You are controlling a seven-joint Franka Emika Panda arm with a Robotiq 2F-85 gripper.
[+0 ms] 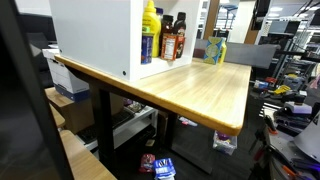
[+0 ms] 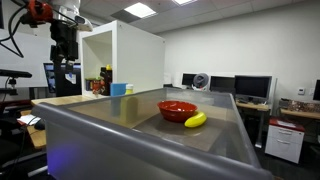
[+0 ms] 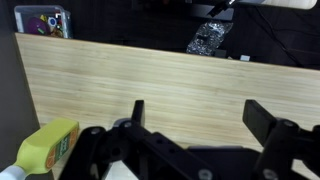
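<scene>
My gripper is open over the wooden tabletop (image 3: 200,80) in the wrist view, its black fingers wide apart with only bare wood between them. A yellow-green bottle (image 3: 48,148) shows at the lower left of that view, apart from the fingers. Exterior view 1 has a yellow and blue bottle (image 1: 216,50) at the far end of the table. In exterior view 2 the gripper (image 2: 71,76) hangs at the left, pointing down, beside the white shelf.
Several bottles, one a yellow bottle (image 1: 151,22), stand in the white shelf (image 1: 100,35). On a grey surface (image 2: 150,115) in exterior view 2 are a red bowl (image 2: 178,110) and a yellow object (image 2: 196,120). The table's near part is clear.
</scene>
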